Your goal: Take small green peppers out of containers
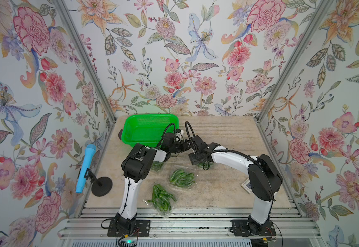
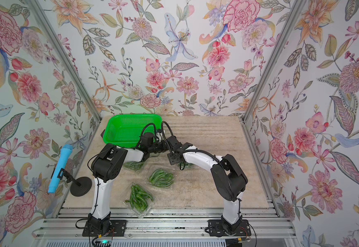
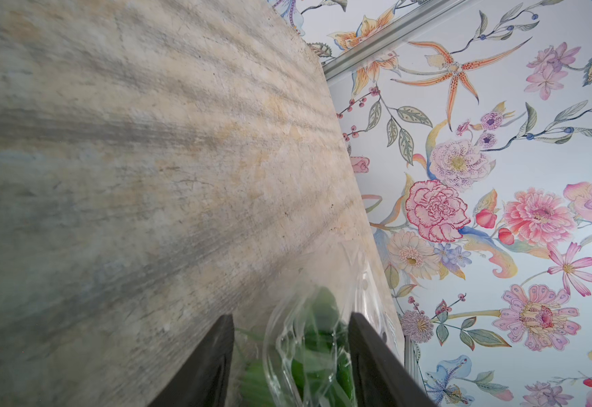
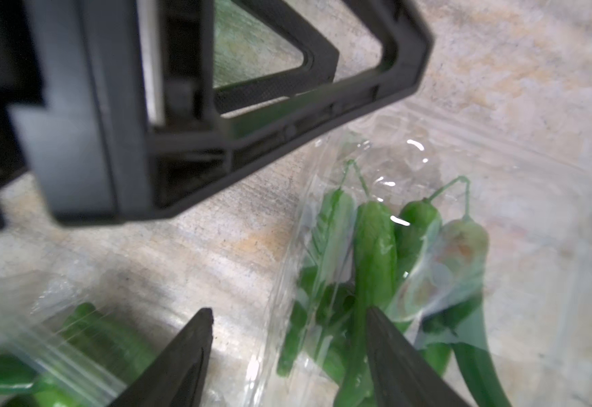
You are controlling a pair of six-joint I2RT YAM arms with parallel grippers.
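Observation:
Green peppers lie in clear plastic bags: one middle bag, one front bag, and a partly covered left bag. Another bag of peppers lies under my right gripper, mostly hidden by it from above. The right fingers stand apart over this bag's left edge; I see no pepper gripped. My left gripper is open, with clear plastic and peppers showing beyond and between its fingertips; contact cannot be judged. In the top views both grippers are close together.
A green basket stands empty at the back left, behind my left gripper. A blue cylinder on a black stand is at the left edge. A small square card lies at the right, partly covered. The back right is clear.

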